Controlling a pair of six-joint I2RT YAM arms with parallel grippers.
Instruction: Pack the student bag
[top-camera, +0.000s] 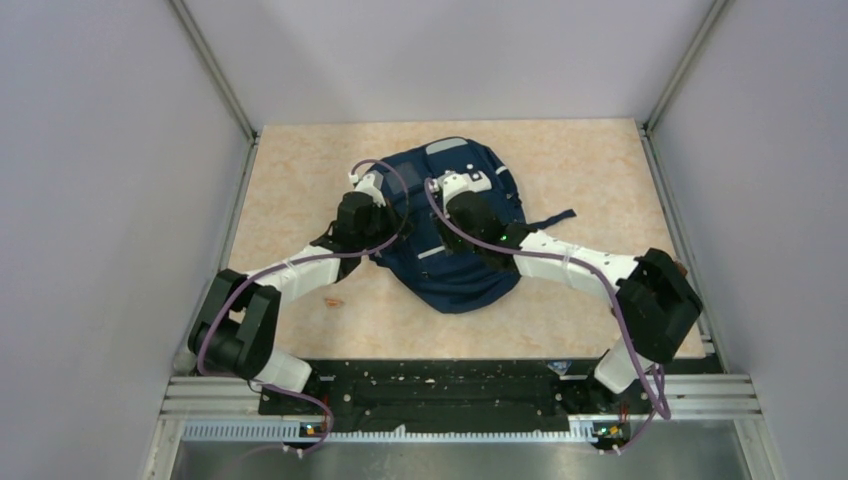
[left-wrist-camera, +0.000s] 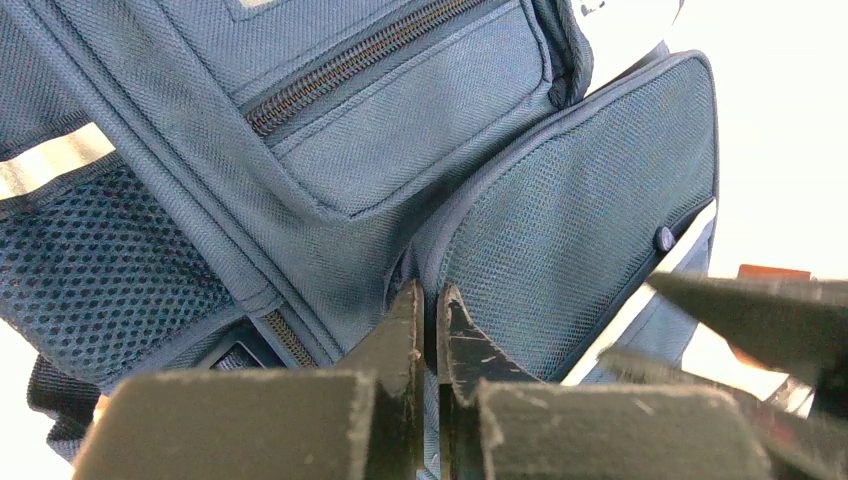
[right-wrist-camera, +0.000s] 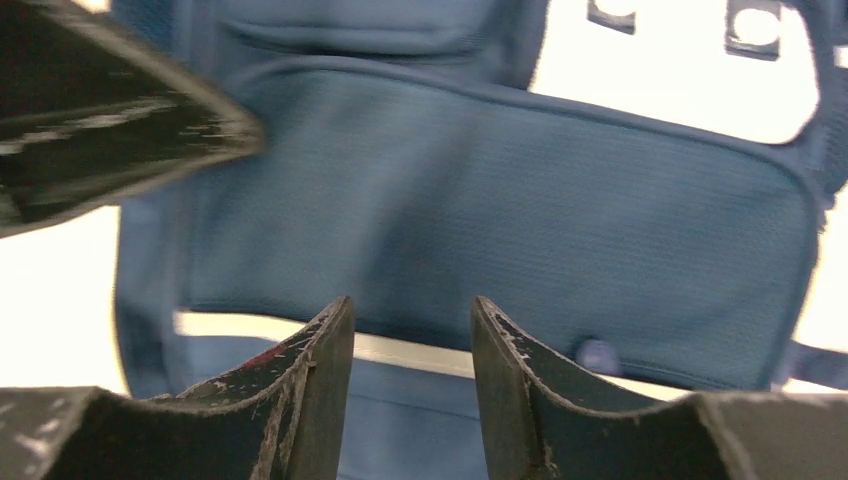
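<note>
A navy student bag (top-camera: 462, 285) lies flat in the middle of the table. In the left wrist view my left gripper is shut on the piped edge of the bag's front pocket (left-wrist-camera: 590, 190), pinching a fold of fabric. Over the middle of the bag, my right gripper stands open with nothing between its fingers, above the pale strip (right-wrist-camera: 400, 352) along the pocket. A round navy snap button (right-wrist-camera: 598, 356) sits by that strip, to the right of the open fingers. Part of the left gripper shows at upper left in the right wrist view.
A loose strap (top-camera: 555, 218) sticks out from the bag's right side. A small orange-brown item (top-camera: 333, 302) lies on the table left of the bag. The table (top-camera: 590, 165) is bare at back right.
</note>
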